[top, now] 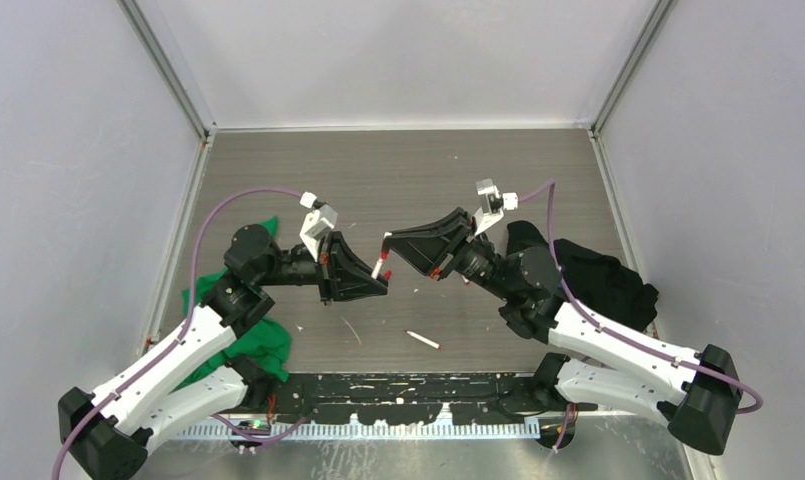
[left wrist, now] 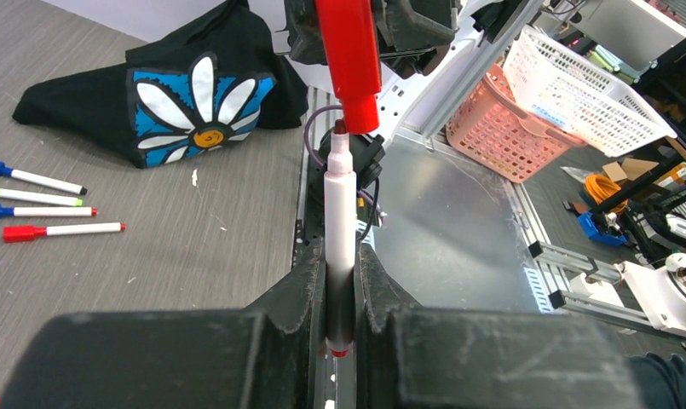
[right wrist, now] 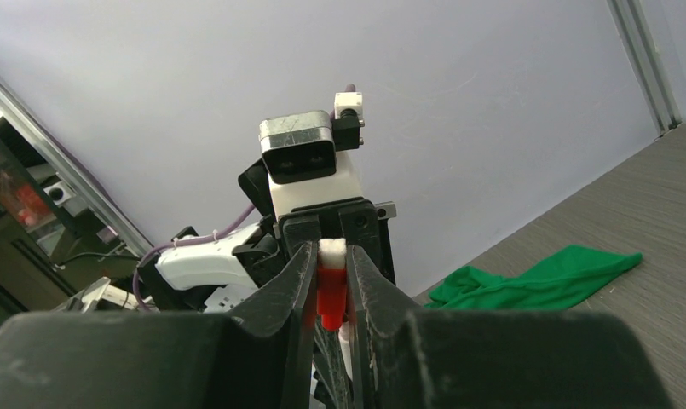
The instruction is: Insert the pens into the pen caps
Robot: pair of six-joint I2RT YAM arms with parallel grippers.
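Note:
My left gripper is shut on a white pen (left wrist: 340, 213) held upright, its dark red tip at the mouth of a red cap (left wrist: 349, 60). My right gripper is shut on that red cap (right wrist: 331, 298), and in the top view it sits just above and right of the pen (top: 377, 268). Whether the tip is inside the cap is hard to tell. Several capped pens (left wrist: 63, 230) lie on the table in the left wrist view, and a white pen (top: 422, 339) lies near the front.
A green cloth (top: 265, 340) lies under my left arm, a black cloth (top: 608, 290) at the right. The back of the grey table (top: 398, 160) is clear.

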